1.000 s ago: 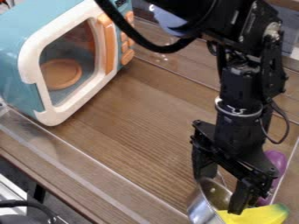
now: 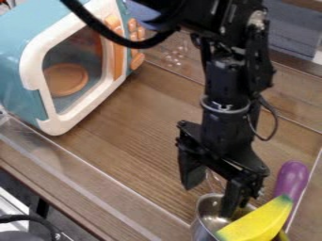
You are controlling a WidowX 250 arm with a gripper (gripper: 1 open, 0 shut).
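My black gripper [image 2: 217,179] hangs open over a metal cup [image 2: 208,222] at the lower right, its fingers just above the cup's upper part. A yellow banana [image 2: 258,222] lies across the cup's right side, right below the gripper. A purple eggplant [image 2: 291,179] lies to the right of the gripper, behind the banana.
A toy microwave [image 2: 71,72] in blue and white stands at the upper left, with an orange plate inside. The wooden surface [image 2: 132,151] between it and my gripper is clear. A dark cable and other items sit at the lower left edge.
My gripper has moved left and up, uncovering more of the banana and the eggplant. The banana appears shifted slightly left, over the cup.
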